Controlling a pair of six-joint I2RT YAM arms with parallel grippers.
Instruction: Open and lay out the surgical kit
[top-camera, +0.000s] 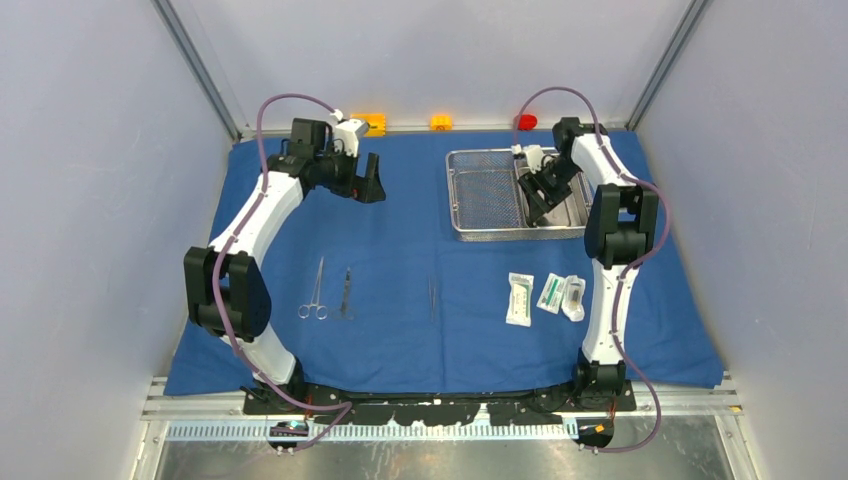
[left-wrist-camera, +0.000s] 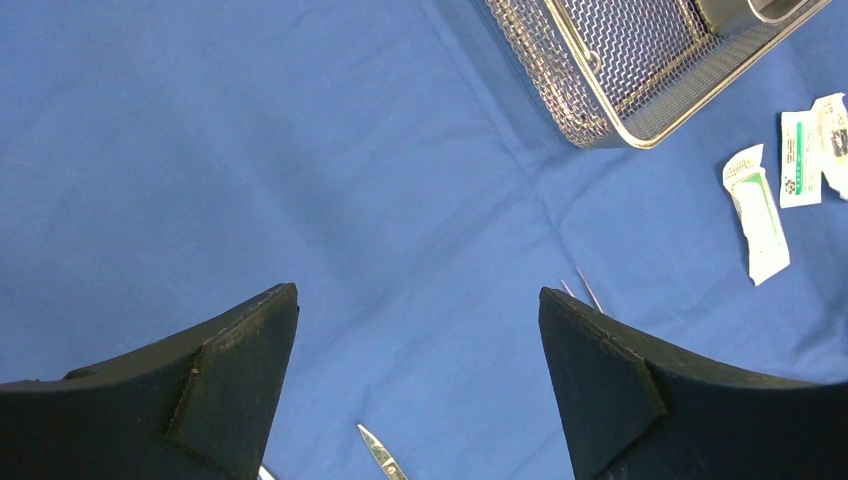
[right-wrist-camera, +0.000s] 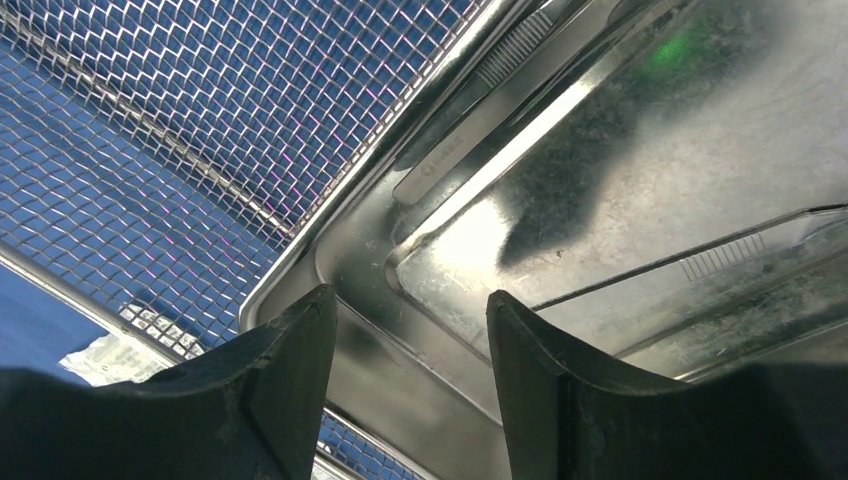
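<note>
A mesh basket (top-camera: 483, 190) sits at the back right, holding a steel tray (right-wrist-camera: 640, 150) in its right half. My right gripper is open low over the tray's corner; metal instruments (right-wrist-camera: 445, 150) lie in the tray, none between its fingers. My left gripper hangs open and empty over bare cloth left of the basket. On the cloth lie scissors (top-camera: 312, 307), a second instrument (top-camera: 346, 295), thin slender instruments (top-camera: 433, 300) and several white packets (top-camera: 519, 298).
Walls border the blue cloth (top-camera: 400, 350) at the sides and back. Yellow and red objects (top-camera: 440, 122) stand on the back edge. The cloth's middle left of the basket is clear.
</note>
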